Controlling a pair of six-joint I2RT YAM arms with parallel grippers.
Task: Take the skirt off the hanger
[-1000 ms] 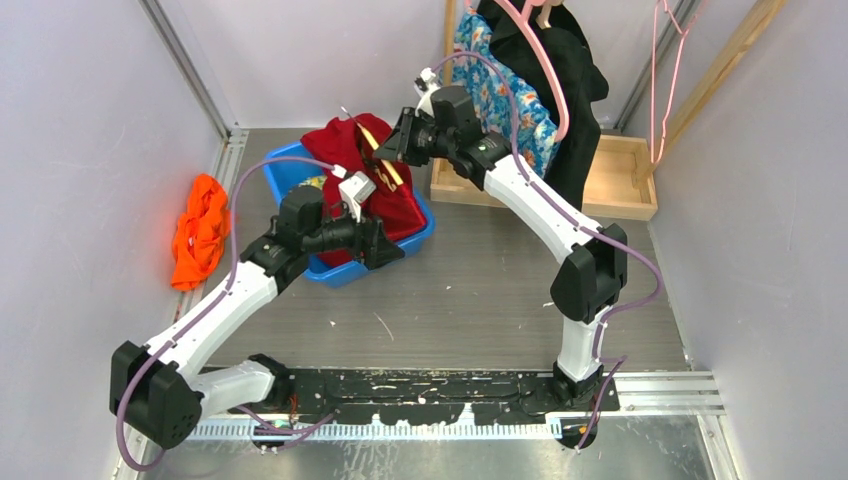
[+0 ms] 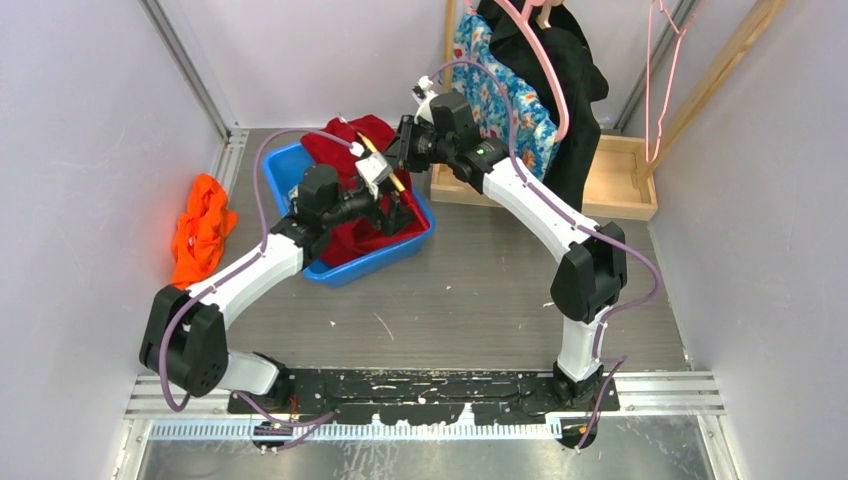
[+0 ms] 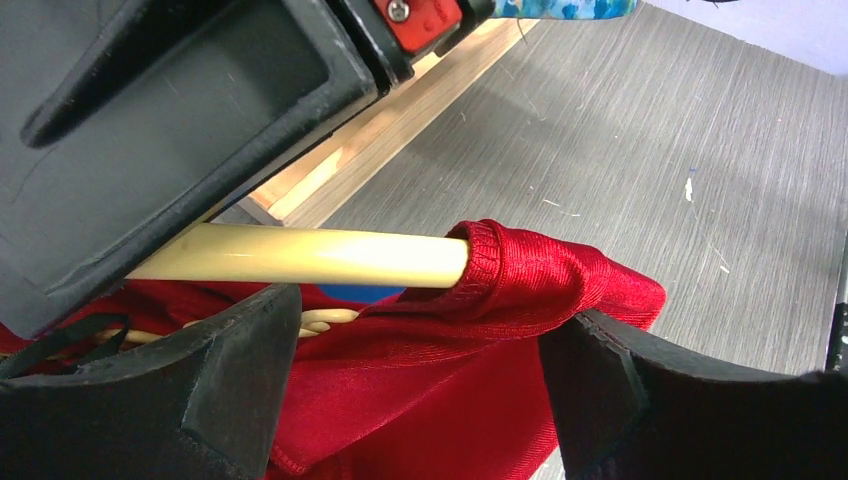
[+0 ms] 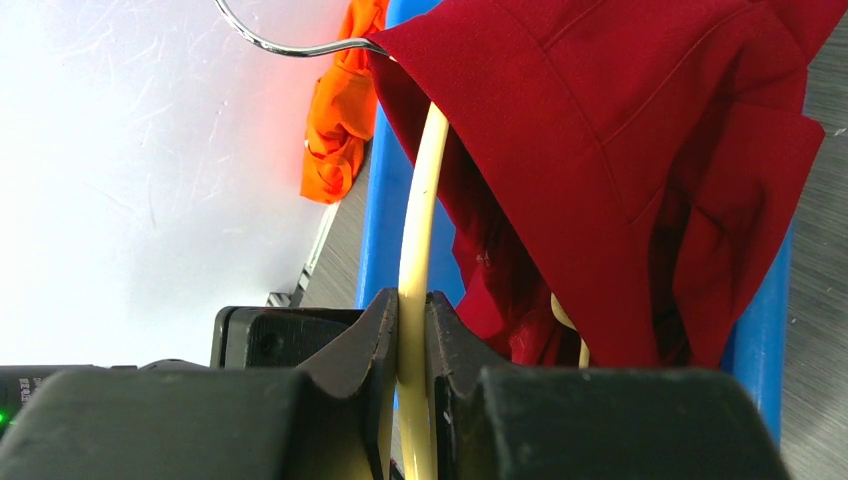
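Observation:
A red skirt (image 2: 345, 240) lies in and over the blue bin (image 2: 350, 270), draped on a yellow hanger (image 4: 425, 190) with a metal hook. My right gripper has the hanger bar between its fingers. In the left wrist view a folded red edge (image 3: 540, 285) wraps the bar's end (image 3: 350, 255). My left gripper stands open around that red fabric, just below the bar.
An orange cloth (image 2: 200, 230) lies at the left wall. A wooden rack (image 2: 620, 180) with hangers, floral and black garments stands at the back right. The front floor is clear.
My left arm has moved up and in toward the hanger's end and the skirt. The right arm has barely moved.

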